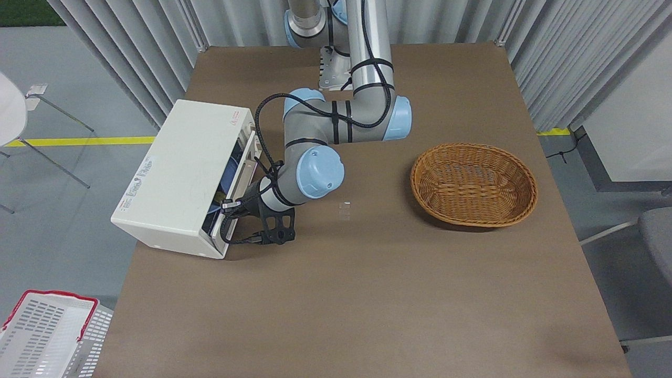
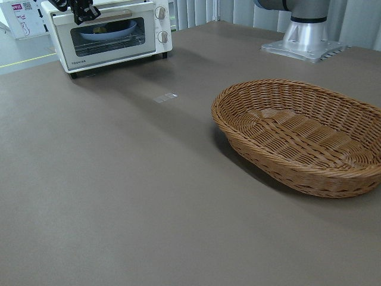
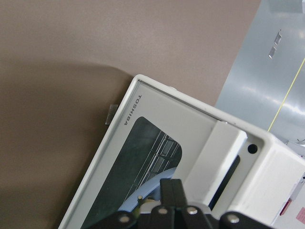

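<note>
The white toaster oven (image 1: 170,176) sits on the table's left side. In the left view its glass door (image 2: 107,44) is nearly upright, with a blue plate (image 2: 107,34) holding something yellowish behind it. My black gripper (image 2: 83,12) is at the upper part of the door, by its handle. In the wrist view the black fingers (image 3: 171,193) lie against the door beside the handle (image 3: 214,160); whether they are open or shut is unclear.
A wicker basket (image 1: 472,186) stands on the right of the table. The centre and front of the table (image 1: 378,302) are clear. A white crate (image 1: 50,327) is off the table at lower left.
</note>
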